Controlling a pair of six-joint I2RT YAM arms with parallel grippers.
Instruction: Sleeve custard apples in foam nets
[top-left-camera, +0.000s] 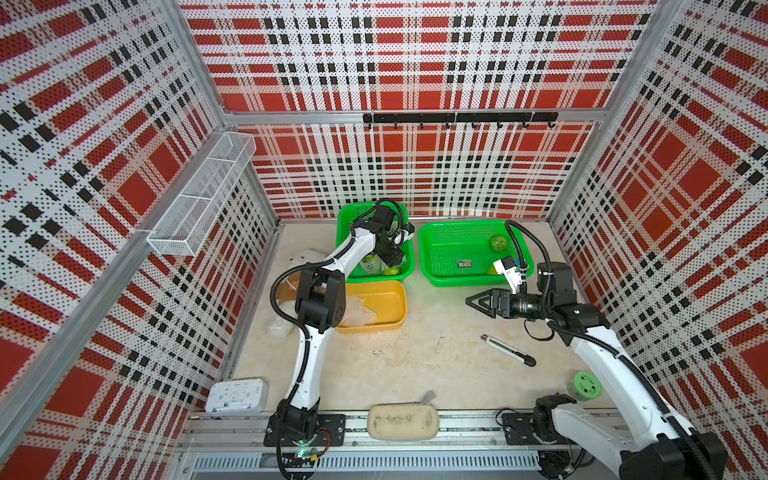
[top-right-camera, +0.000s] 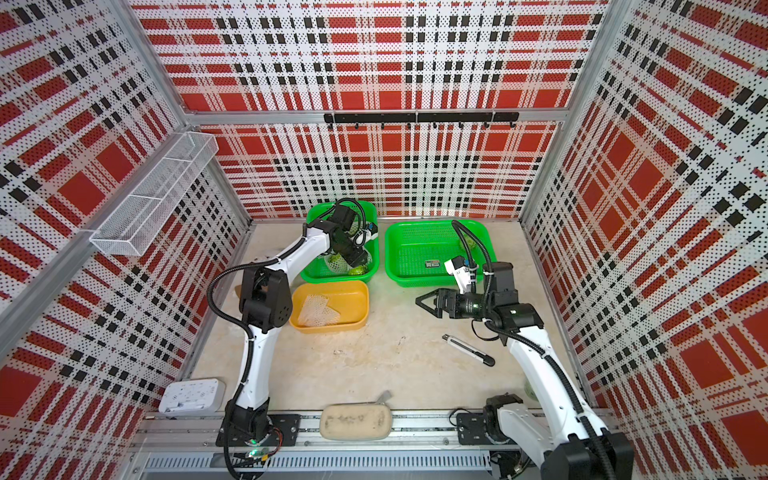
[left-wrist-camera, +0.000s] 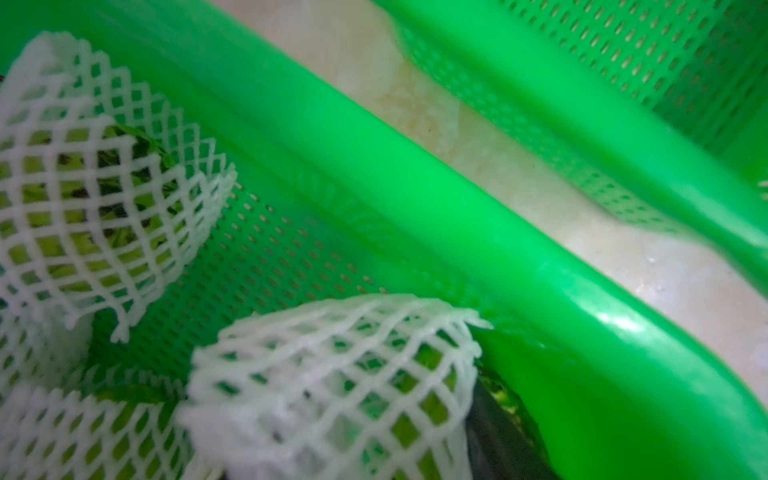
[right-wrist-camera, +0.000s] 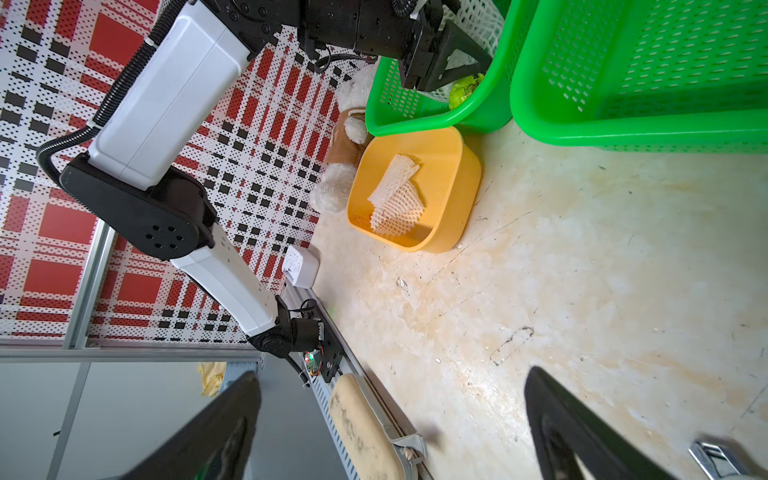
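My left gripper (top-left-camera: 395, 256) is down inside the left green basket (top-left-camera: 345, 214), at its front right corner. The left wrist view shows one dark finger (left-wrist-camera: 497, 438) beside a custard apple in a white foam net (left-wrist-camera: 344, 376); the other finger is hidden, so its grip is unclear. Another netted custard apple (left-wrist-camera: 88, 200) lies at the left of that view, with more netting below it. Over the table, my right gripper stands open and empty. A bare custard apple (top-left-camera: 499, 242) sits in the right green basket (top-left-camera: 436, 279). Loose foam nets (right-wrist-camera: 397, 200) lie in the yellow bin (right-wrist-camera: 448, 212).
A box cutter (top-left-camera: 507, 350) lies on the table below the right gripper. A beige pad (top-left-camera: 403, 421) rests at the front edge, and a white box (top-left-camera: 237, 395) at front left. The table's middle is clear. A narrow gap separates the two green baskets.
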